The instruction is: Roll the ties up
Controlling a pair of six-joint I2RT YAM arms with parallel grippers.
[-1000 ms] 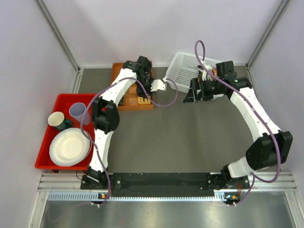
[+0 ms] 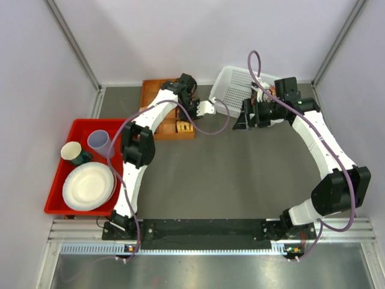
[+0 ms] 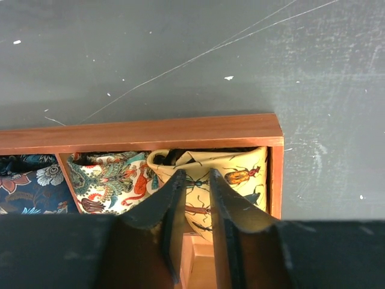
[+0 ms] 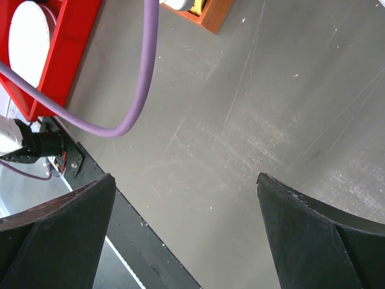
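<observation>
In the left wrist view, a yellow tie (image 3: 231, 174) with printed beetles lies folded in the end compartment of the wooden box (image 3: 180, 129). My left gripper is shut on a fold of it, with yellow cloth showing between the fingers. Next to it in the row sit a cream patterned tie (image 3: 117, 186) and a navy floral tie (image 3: 37, 183). From above, the left arm covers much of the box. My right gripper stands open and empty over bare table, well right of the box.
A red bin (image 2: 54, 186) with plates, a mug and a cup stands at the left. The white basket (image 2: 231, 90) is at the back, partly behind the right arm. Bare grey table (image 2: 210, 180) fills the middle.
My left arm has shifted slightly to the right and toward the front of the box, over the last second. The right arm, bin and basket have stayed put.
</observation>
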